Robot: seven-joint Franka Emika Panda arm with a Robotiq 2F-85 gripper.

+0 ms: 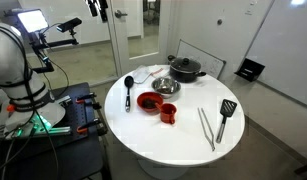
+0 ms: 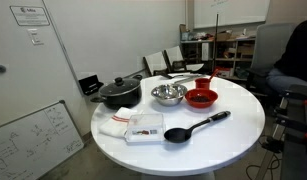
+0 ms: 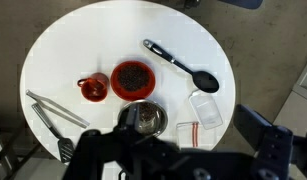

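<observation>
High above the white round table, my gripper is at the top left edge in exterior view 1. In the wrist view my gripper stands open with nothing between its dark fingers, looking down on the table. A red bowl with dark contents lies near the middle, a red mug beside it. A metal bowl is partly hidden by a finger. A black serving spoon, a clear container and a white cloth lie nearby.
A black lidded pot stands at the table's back. Tongs and a black spatula lie toward the right. The table's front part is bare. In exterior view 2, a whiteboard leans against the wall.
</observation>
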